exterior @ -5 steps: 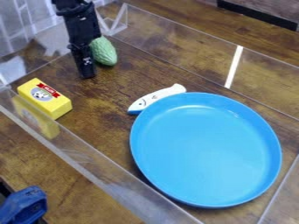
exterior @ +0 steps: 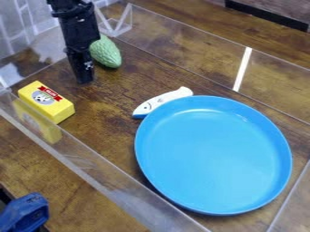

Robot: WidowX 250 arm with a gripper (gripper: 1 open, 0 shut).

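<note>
The black gripper (exterior: 82,72) reaches down from the top left to the wooden board, just left of a green lettuce-like object (exterior: 105,51). It looks shut, with nothing visible between its fingers, though its tips are dark and small. A yellow box (exterior: 46,102) lies at the left. A white fish-shaped object (exterior: 162,101) lies in the middle, beside a large blue plate (exterior: 212,156).
Clear plastic walls (exterior: 101,172) edge the work area. A blue object (exterior: 22,214) sits at the bottom left outside them. The upper middle of the wooden surface is clear.
The gripper has shifted very slightly at the upper left; the objects have not visibly moved.
</note>
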